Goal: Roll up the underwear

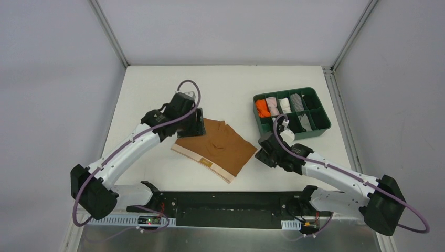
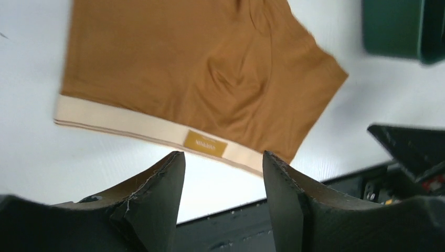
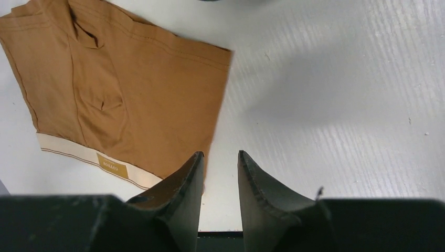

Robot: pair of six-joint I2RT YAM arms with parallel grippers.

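Observation:
The brown underwear (image 1: 220,149) lies spread flat and slanted on the white table, its pale waistband along the near lower-left edge; in the right wrist view the underwear (image 3: 147,94) shows creases at its middle. My left gripper (image 1: 194,126) is over its far left part, open and empty in the left wrist view. My right gripper hangs just past the underwear's right corner, part open with a narrow gap and nothing between its fingertips.
A green divided box (image 1: 292,136) with rolled clothes in several compartments stands at the right rear. Bare table (image 1: 168,89) lies at the back and along the front.

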